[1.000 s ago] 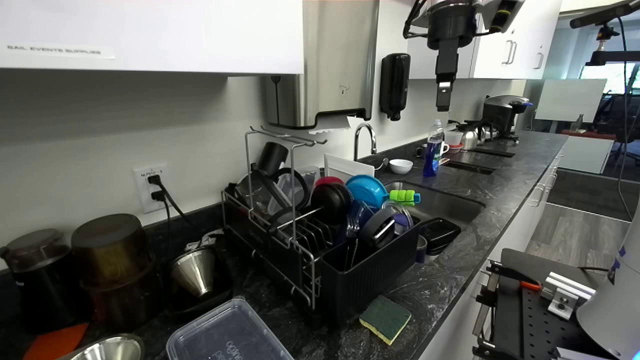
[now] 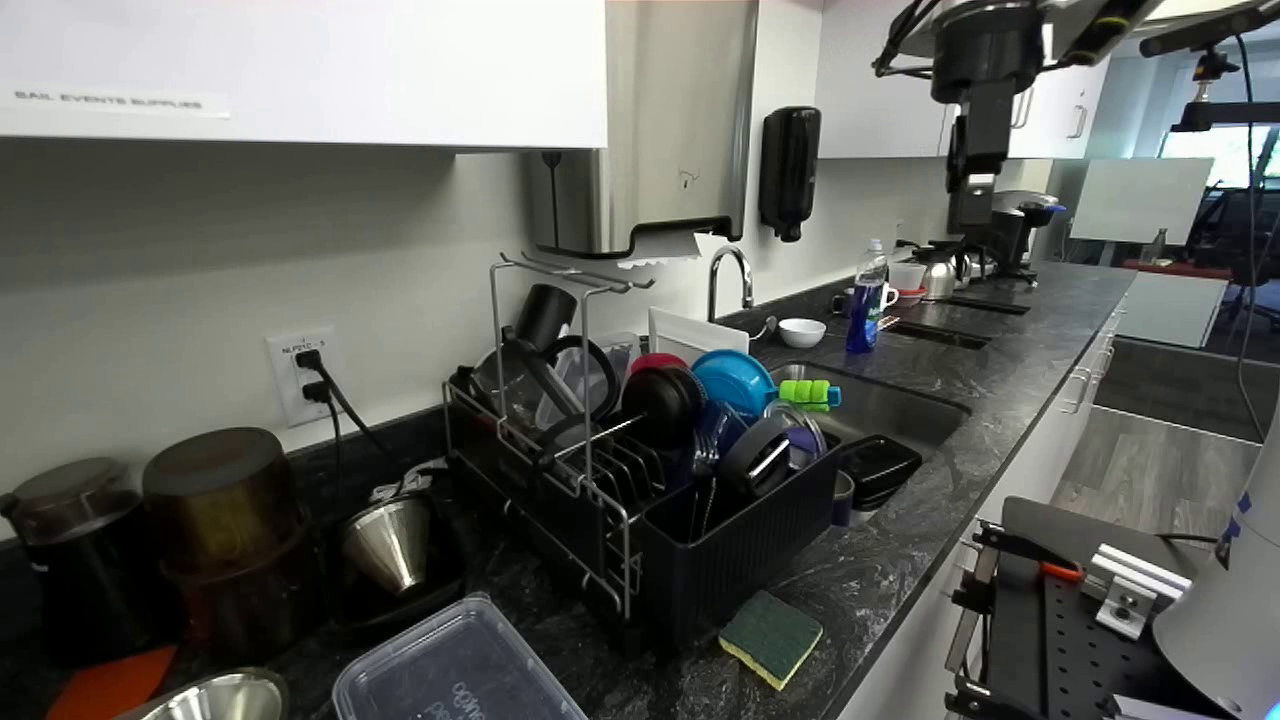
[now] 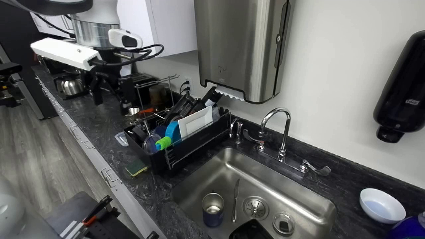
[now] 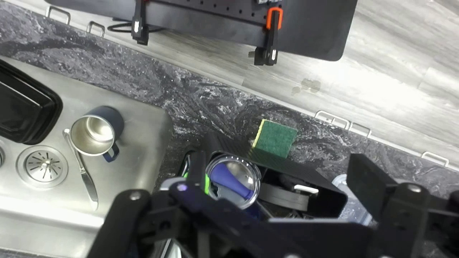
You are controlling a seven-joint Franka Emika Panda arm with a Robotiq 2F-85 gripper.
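My gripper [image 3: 110,104] hangs in the air above the counter, its fingers spread apart and nothing between them. From the wrist view, the open gripper looks down past the dish rack [image 3: 187,153]. A green-and-yellow sponge [image 4: 276,137] lies on the counter beside the rack. The rack is packed: a blue bowl [image 2: 734,382], a bright green-handled item [image 2: 804,392] and a white rectangular dish [image 3: 196,121] show. Inside the sink [image 3: 227,159] are a dark blue mug [image 3: 213,210], a knife [image 3: 235,201] and a black container [image 3: 251,230].
A faucet [image 3: 285,131] rises behind the sink, near a white bowl [image 3: 382,205] and a soap bottle [image 2: 866,300]. Above the rack hangs a metal towel dispenser [image 3: 239,47]. The counter's front strip [image 2: 948,528] beside the sink is bare.
In exterior view 1 my arm and gripper have shifted right and slightly turned. The dishes, sponge and sink contents visible there have stayed in place.
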